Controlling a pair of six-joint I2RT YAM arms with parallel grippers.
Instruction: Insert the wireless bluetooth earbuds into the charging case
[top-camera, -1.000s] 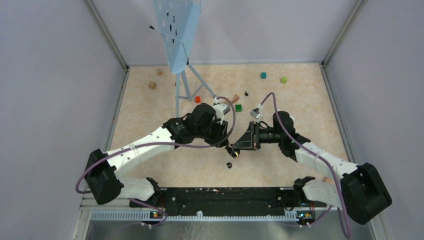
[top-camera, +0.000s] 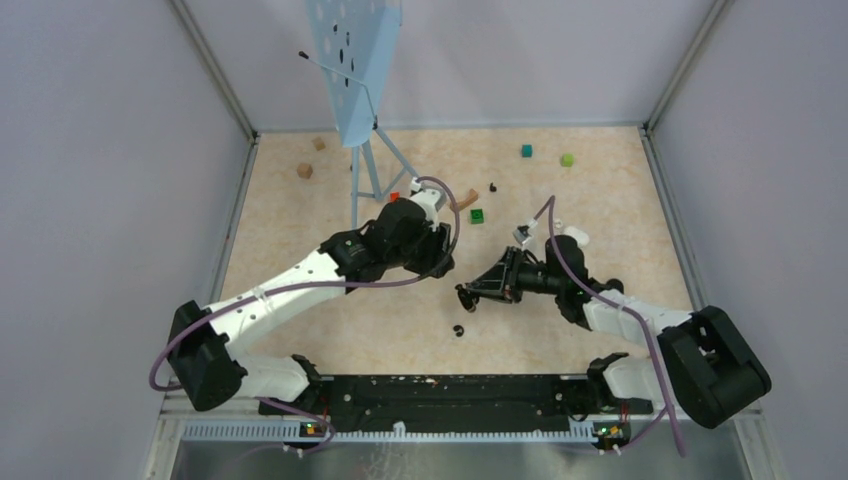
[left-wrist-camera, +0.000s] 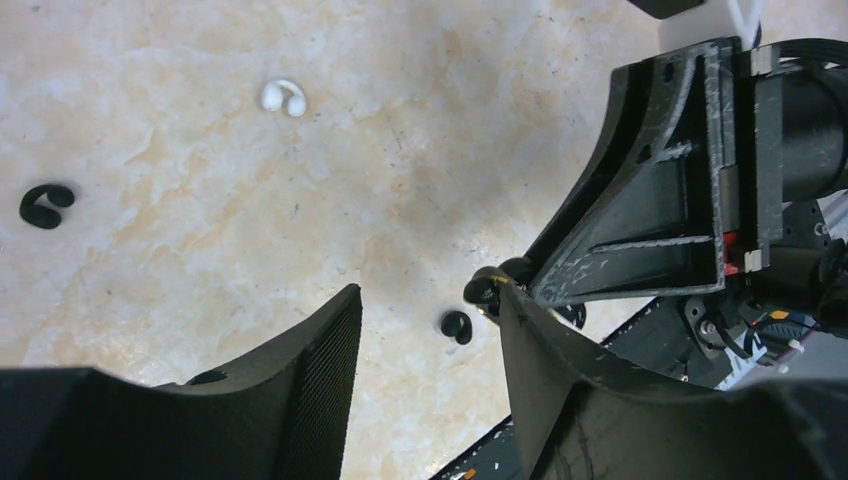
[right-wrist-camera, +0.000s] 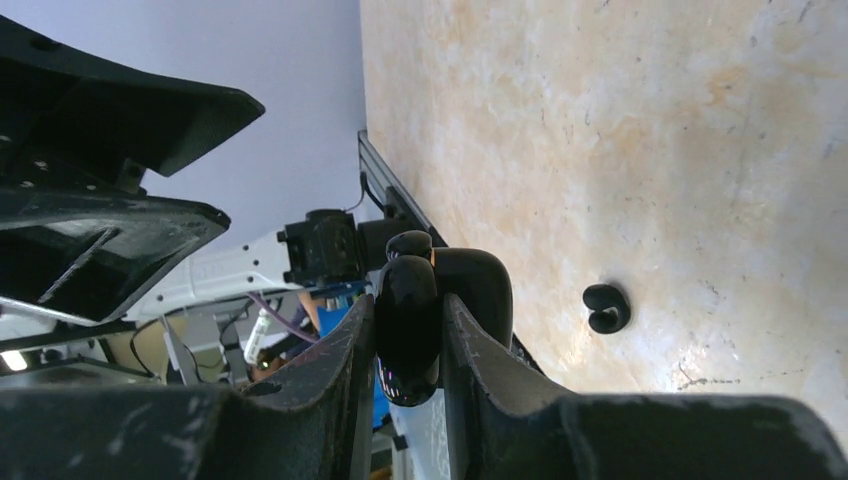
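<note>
The glossy black charging case (right-wrist-camera: 408, 315) is gripped by my right gripper, whose fingers press on its two sides. A rounded black part of the case shows behind the fingers; how far its lid is open I cannot tell. My left gripper stands open, its fingers apart with bare table between them. It is up and to the left of the case (top-camera: 467, 297) in the top view, not touching it. One black earbud lies on the table below the case; it also shows as a curled earbud (right-wrist-camera: 607, 308) in the right wrist view.
A white clip-shaped piece (left-wrist-camera: 284, 97) and another black one (left-wrist-camera: 46, 205) lie apart on the table. Toward the back are a green block (top-camera: 477, 216), other small blocks and a blue stand (top-camera: 365, 70). The front middle of the table is mostly clear.
My left gripper has drawn away from the case, up and to the left. The right arm has shifted slightly, still holding the case. The earbud on the table has stayed put.
</note>
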